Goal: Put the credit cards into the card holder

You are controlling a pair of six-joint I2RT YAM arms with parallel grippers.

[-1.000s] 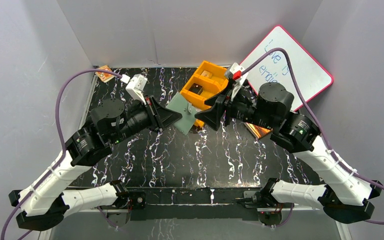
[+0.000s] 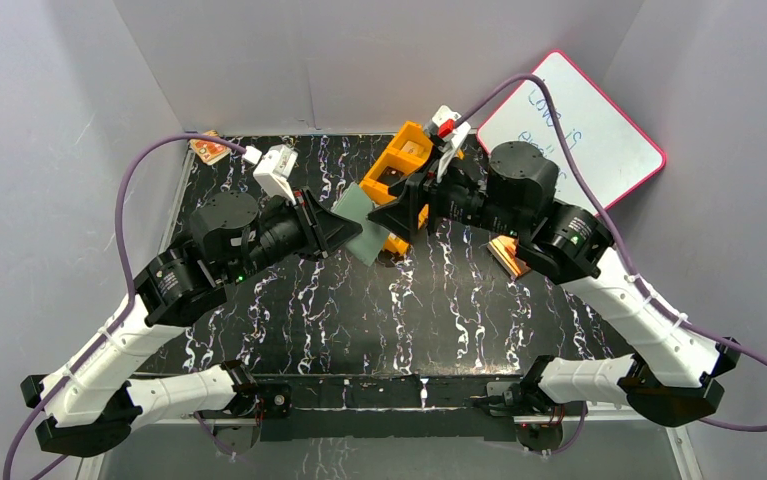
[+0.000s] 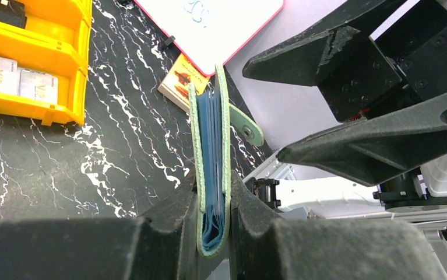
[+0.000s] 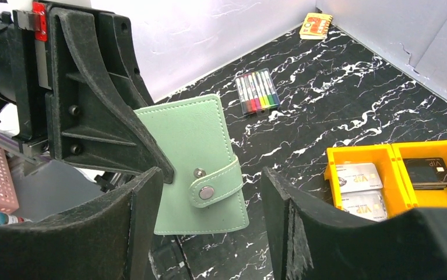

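A pale green card holder (image 4: 192, 140) is held up off the table, with my left gripper (image 2: 351, 238) shut on it. Its blue inner sleeves (image 3: 212, 146) show edge-on in the left wrist view. The strap (image 3: 247, 126) juts out from the holder's side, and an uncovered metal stud (image 4: 199, 173) sits beside it. My right gripper stands open beside the holder, the strap pointing toward the gap between its fingers, with nothing gripped. White VIP cards (image 4: 358, 178) and black cards (image 4: 426, 171) lie in separate compartments of the yellow bin (image 4: 372, 153).
A whiteboard (image 2: 569, 135) leans at the back right, with a small orange box (image 3: 181, 81) near it. Marker pens (image 4: 257, 91) and a yellow packet (image 4: 316, 25) lie toward the left side. The table's front (image 2: 359, 330) is clear.
My right gripper has moved left and slightly back, closer to the holder, over the last second. The left arm has hardly moved.
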